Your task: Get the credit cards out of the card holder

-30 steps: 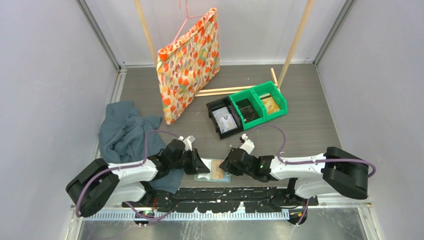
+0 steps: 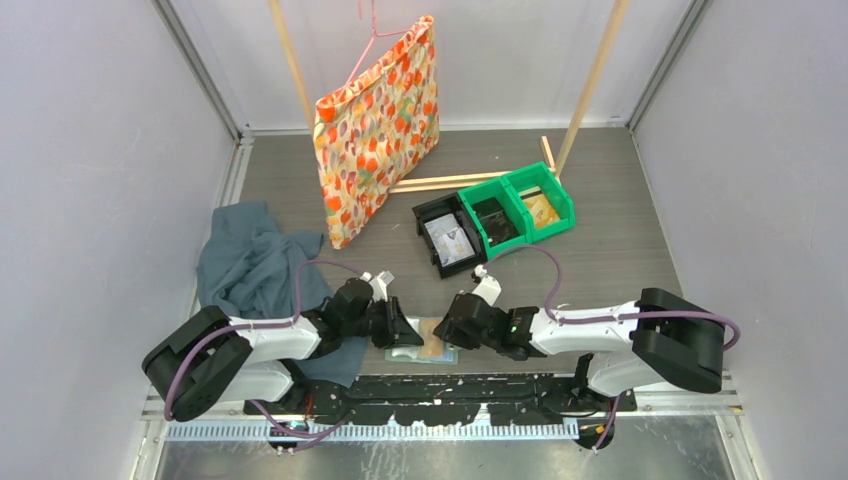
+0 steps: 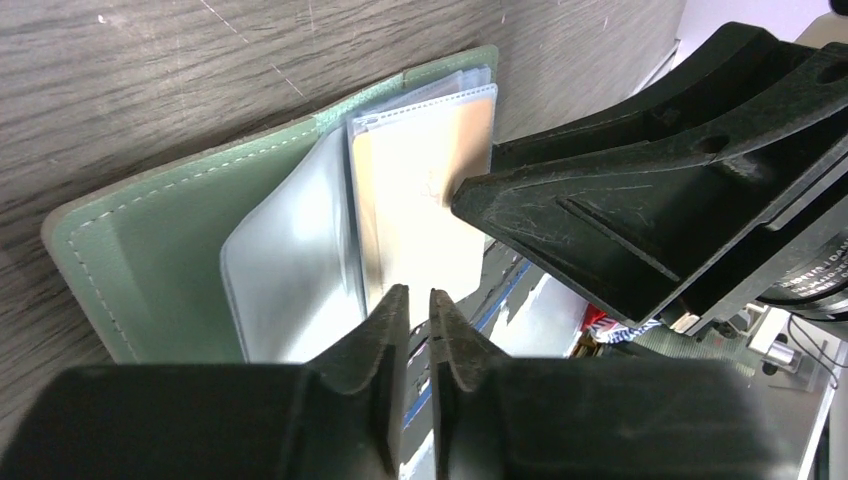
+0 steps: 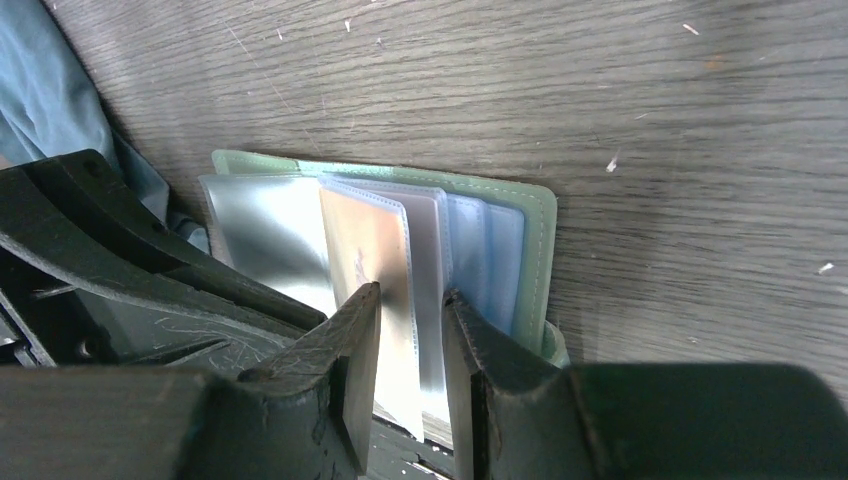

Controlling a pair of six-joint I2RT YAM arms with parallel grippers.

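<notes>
The card holder (image 2: 425, 356) lies open on the table between my two arms. Its pale green cover (image 3: 150, 260) and clear plastic sleeves (image 3: 290, 260) show in the left wrist view. A beige card (image 3: 410, 190) sits inside one sleeve. Over that sleeve, my left gripper is narrowly open, with no card visibly held. My right gripper is part open at the sleeves' right edges; the beige card's sleeve edge and another clear sleeve show in its gap. Where the fingers meet the plastic is partly hidden.
Behind the holder stand a black tray (image 2: 421, 216) and a green two-part bin (image 2: 516, 191). Blue-grey cloth (image 2: 250, 265) lies at the left, and a patterned bag (image 2: 380, 130) hangs behind it. Bare table (image 2: 600, 230) is free at the right.
My left arm has shifted slightly right and my right arm slightly left. The holder has slid a little left; the beige card is still in its sleeve.
</notes>
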